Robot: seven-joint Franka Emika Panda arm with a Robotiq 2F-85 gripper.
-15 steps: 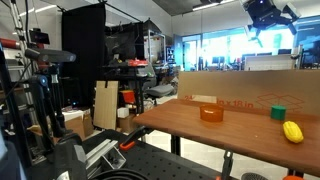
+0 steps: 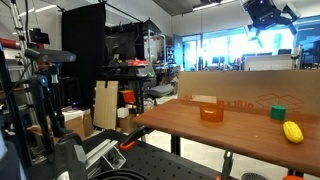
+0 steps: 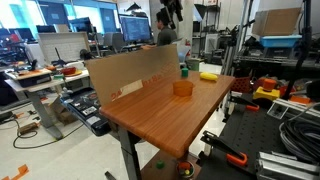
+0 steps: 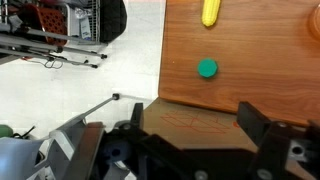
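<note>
On the wooden table stand an orange bowl point(image 2: 211, 113), a small green cup point(image 2: 278, 112) and a yellow oblong object point(image 2: 293, 132) near the table's right end. From above, the wrist view has the green cup point(image 4: 207, 68) near the middle, the yellow object point(image 4: 210, 12) cut by the top edge and the orange bowl point(image 4: 314, 22) only partly in frame at the right. My gripper is open and empty, its dark fingers wide apart along the bottom of that view. It hangs high over the table, clear of every object.
A cardboard panel point(image 3: 140, 78) stands upright along one long side of the table point(image 3: 170, 123). Much of the tabletop is bare. Black clamps and cables point(image 3: 300, 137) lie beside the table. Metal rods point(image 4: 50, 45) and equipment lie beyond the table in the wrist view.
</note>
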